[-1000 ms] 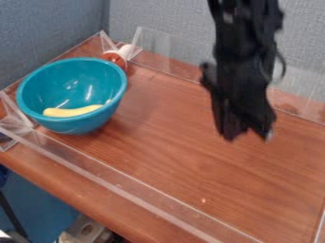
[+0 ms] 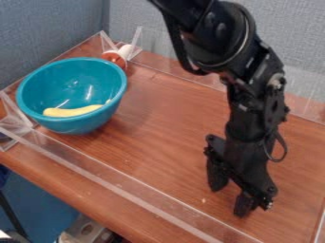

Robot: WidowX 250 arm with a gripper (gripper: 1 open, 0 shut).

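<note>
My black gripper (image 2: 231, 190) is low over the wooden table (image 2: 140, 180) at the right, its fingers open and at or very near the surface. I see nothing clearly between the fingers. A turquoise bowl (image 2: 105, 73) stands at the upper left with a long yellow object (image 2: 74, 111) in it.
A small white and red object (image 2: 117, 57) lies behind the bowl at the back edge. Clear plastic walls edge the table. The middle and front of the table are bare.
My arm and gripper have moved down toward the table surface over the last second. The bowl and the things near it are unchanged.
</note>
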